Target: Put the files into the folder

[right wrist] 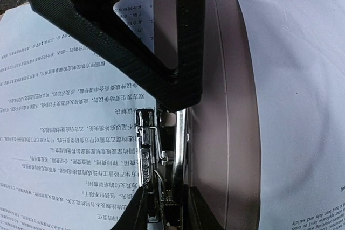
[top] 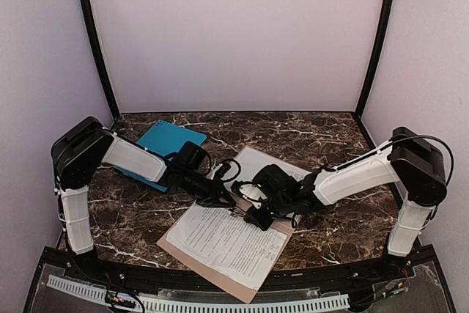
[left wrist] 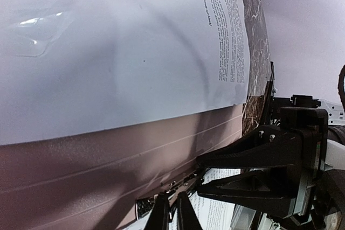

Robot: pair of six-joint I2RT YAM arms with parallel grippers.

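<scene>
A pink folder (top: 170, 245) lies open at the table's front middle, printed sheets (top: 220, 243) on its front half and another sheet (left wrist: 108, 52) on its back half. Along its spine is a metal clip (right wrist: 145, 165). Both grippers meet at this clip: my left gripper is shut on it at one end, and my right gripper (top: 253, 214) is shut on it beside the left, as seen in the top view and, with its tips low in the frame, in the right wrist view (right wrist: 164, 208).
A blue folder (top: 165, 141) lies at the back left, partly behind the left arm. Bare marble table shows at the back middle, the left front and the right front. The walls stand at back and sides.
</scene>
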